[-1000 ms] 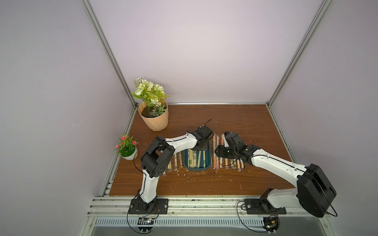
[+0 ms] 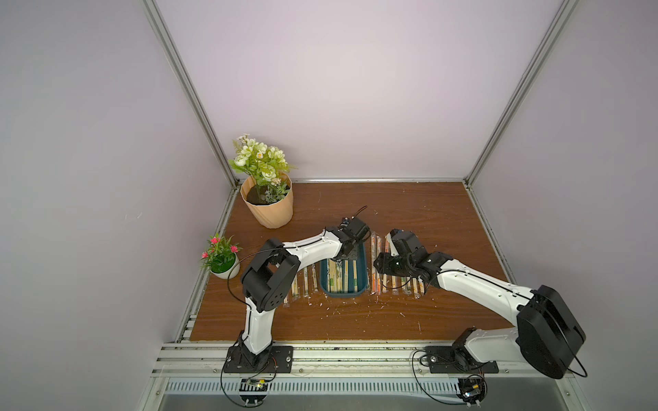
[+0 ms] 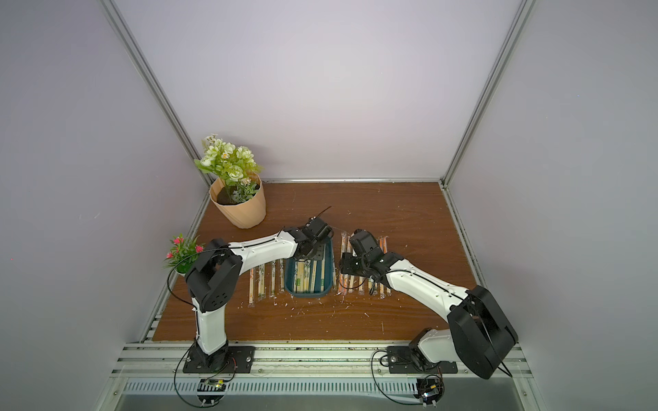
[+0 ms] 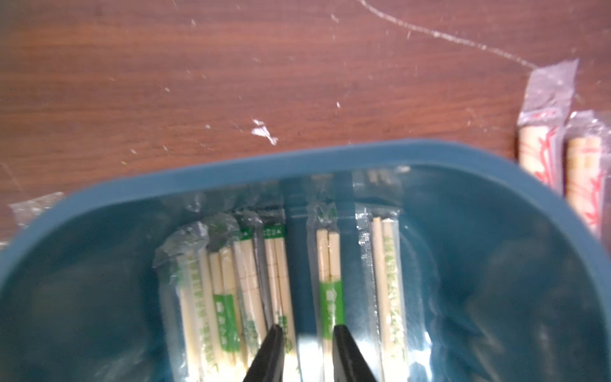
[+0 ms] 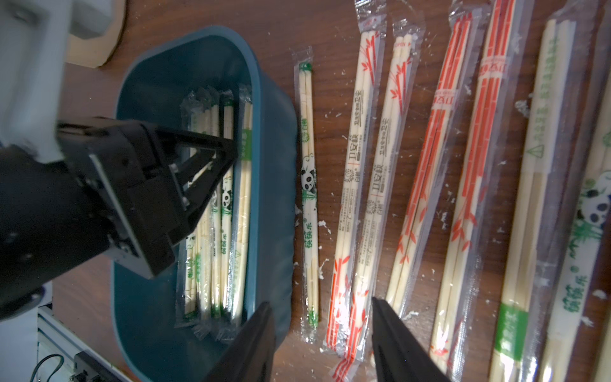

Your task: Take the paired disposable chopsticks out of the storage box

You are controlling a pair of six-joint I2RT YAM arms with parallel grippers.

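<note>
A blue storage box (image 2: 342,293) holds several paired chopsticks in clear wrappers (image 4: 273,254), lying side by side. My left gripper is inside or just over the box, its fingers part open either side of a green-banded pair (image 4: 329,293); whether it touches that pair I cannot tell. My right gripper stands open just right of the box, above wrapped chopsticks (image 5: 347,191) on the table, with nothing seen between its fingers.
Rows of wrapped chopsticks lie on both sides of the box. A large potted plant (image 2: 272,209) stands back left, a small one (image 2: 226,270) at the left. The table's back right (image 2: 418,205) is clear.
My left arm has shifted slightly, its gripper rising a little over the box in the top left view. The right arm has not moved.
</note>
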